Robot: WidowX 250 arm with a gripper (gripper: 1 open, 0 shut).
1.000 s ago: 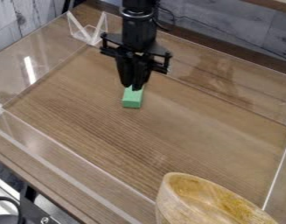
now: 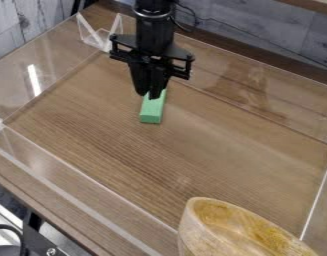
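Note:
The black robot arm with its gripper [image 2: 150, 75] hangs over the upper middle of a wooden table, pointing down. A green block [image 2: 152, 110] lies on the table just below it, its far end partly hidden by the gripper. Whether the fingers are open or shut cannot be made out.
A large yellow bowl-like object [image 2: 233, 230] sits at the bottom right edge. The wooden table [image 2: 99, 150] is otherwise clear. Clear plastic pieces and cables lie along the left and top edges.
The gripper has shifted and turned slightly, and more of the green block shows below it than a second ago.

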